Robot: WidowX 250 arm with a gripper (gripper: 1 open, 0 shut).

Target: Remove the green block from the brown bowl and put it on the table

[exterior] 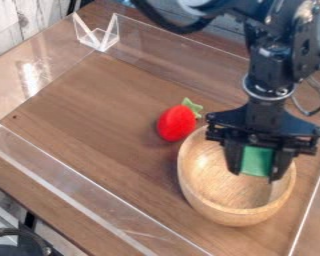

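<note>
The green block point(258, 161) is gripped between the dark fingers of my gripper point(256, 165), which is shut on it. Both appear over the far part of the round brown bowl point(214, 195), whose near inside shows bare wood. How high the block hangs above the bowl's rim is hard to tell from this one view. My gripper's body covers part of the bowl's far right rim.
A red strawberry-like toy point(176, 124) with a green top lies just beyond the bowl's left side. Left of it the brown table point(96, 125) is wide and clear. A clear plastic piece point(96, 33) stands at the far left.
</note>
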